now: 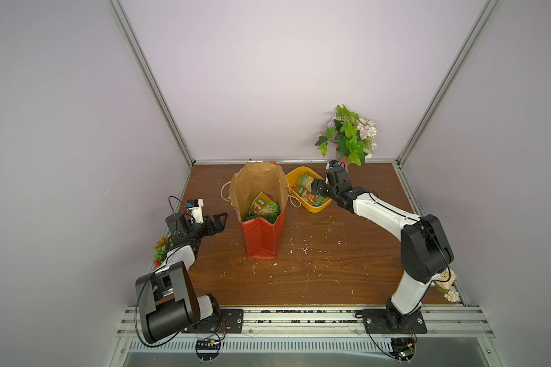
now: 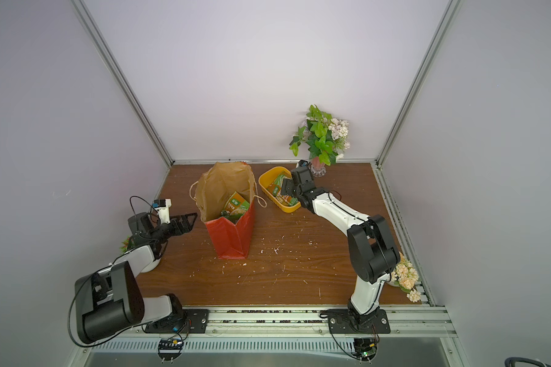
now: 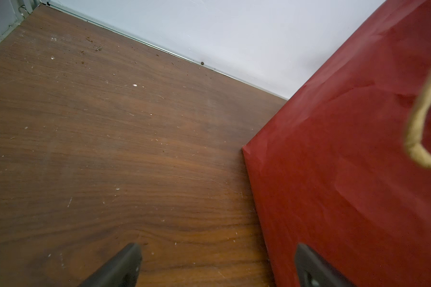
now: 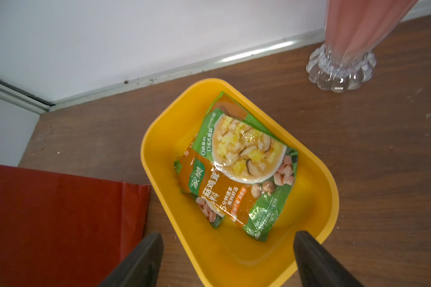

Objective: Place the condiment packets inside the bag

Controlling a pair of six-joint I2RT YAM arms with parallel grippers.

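A paper bag (image 1: pixel 263 238), red outside and brown inside, stands open at centre-left with green-orange packets (image 1: pixel 263 205) inside. Right of it, a yellow tray (image 2: pixel 266 180) holds overlapping packets (image 4: pixel 239 172). My right gripper (image 1: pixel 318 188) hangs over the tray, open, its fingertips at either lower side of the right wrist view with the tray between them. My left gripper (image 1: pixel 217 221) is open beside the bag's left side, nothing between its fingers.
A vase (image 4: pixel 349 33) with flowers stands behind the tray at the back wall. More flowers (image 2: pixel 404 275) sit at the front right, others (image 1: pixel 160 250) at the left edge. The middle front of the table is clear apart from small scraps.
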